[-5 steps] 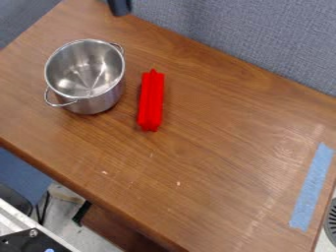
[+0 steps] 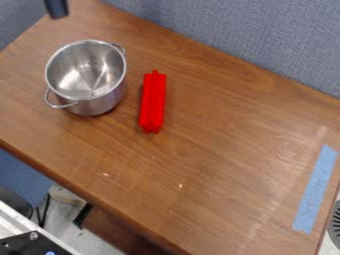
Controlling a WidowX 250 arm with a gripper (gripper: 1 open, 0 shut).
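Observation:
A steel pot [image 2: 85, 77] with thin wire side handles stands on the left part of the wooden table. Just right of it lies a long red object [image 2: 153, 103], roughly upright in the view. At the top left edge, a blurred dark piece of my gripper [image 2: 56, 8] reaches into view above the table; whether it is open or shut cannot be made out.
The wooden table [image 2: 226, 149] is clear across its middle and right. A light blue strip [image 2: 315, 189] lies along the right edge. A grey padded wall bounds the back. Cables and equipment sit below at the lower left.
My gripper has moved left along the top edge, from above the area right of the pot to the top left corner. The pot and red object have not moved.

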